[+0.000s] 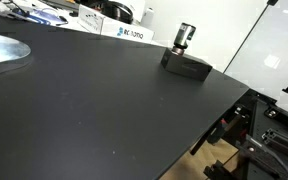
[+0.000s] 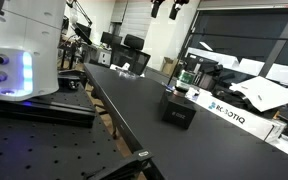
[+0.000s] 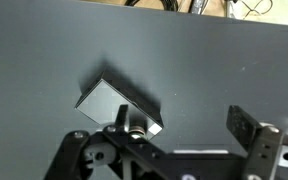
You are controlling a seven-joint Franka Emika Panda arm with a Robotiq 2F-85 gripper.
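Note:
A small dark box [image 1: 186, 66] lies on the black table, with a shiny, dark-banded cylinder [image 1: 184, 36] upright on top of it. Exterior view 2 shows the same box [image 2: 177, 110] from its other side, the cylinder [image 2: 188, 76] partly behind its top edge. Seen from above in the wrist view, the box [image 3: 106, 101] sits at an angle, left of centre. My gripper is open, its fingers wide apart and nothing held between them. The left finger overlaps the view of the box and partly hides the cylinder [image 3: 137, 129].
Bare table [image 1: 94, 100] stretches widely beside the box. A white Robotiq-labelled box [image 1: 130, 31] stands beyond the table's back edge. A curved silvery object [image 1: 2, 52] lies at the left edge. The table's front right edge drops to the floor.

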